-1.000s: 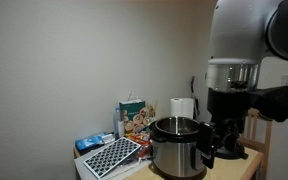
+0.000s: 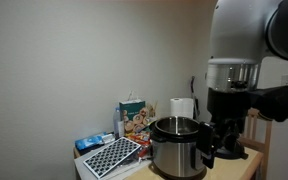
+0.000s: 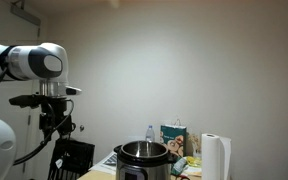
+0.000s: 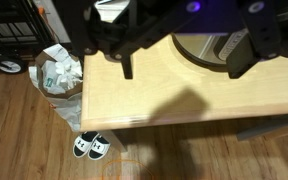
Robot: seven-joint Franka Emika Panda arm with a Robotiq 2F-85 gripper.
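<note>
My gripper stands open above the wooden table (image 4: 164, 95), its two dark fingers wide apart. Nothing is between them. A silver pressure cooker with a black rim (image 2: 178, 148) is on the table, lidless and upright. In exterior view 2 the cooker (image 3: 144, 160) is to the right of the arm, and the gripper (image 3: 62, 118) hangs clear of it, higher up. The wrist view catches the silver pressure cooker (image 4: 209, 48) partly hidden behind the gripper.
A perforated panel (image 2: 112, 157), a blue box (image 2: 91, 142), a printed bag (image 2: 134, 115) and a paper towel roll (image 3: 215, 157) share the table. A lined bin (image 4: 59, 72) and slippers (image 4: 91, 145) lie on the floor beyond the table edge.
</note>
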